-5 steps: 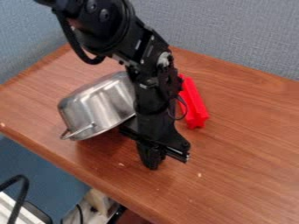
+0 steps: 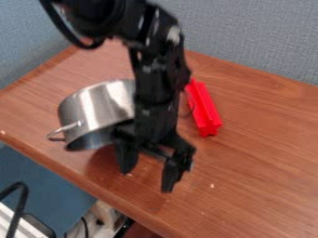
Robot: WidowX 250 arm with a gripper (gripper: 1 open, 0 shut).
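My black gripper hangs low over the front left of the wooden table, its fingers open with nothing visible between them. A steel pot with a wire handle sits just behind and left of it, tilted and partly hidden by the arm. A red object lies behind the gripper to the right.
The table is clear to the right and front right. Its front left edge drops to a blue area and some white items with black cables. A grey wall stands behind.
The gripper has lifted slightly and its fingers now stand apart. The red object looks about where it was a second ago, but the pot has shifted and tilted differently.
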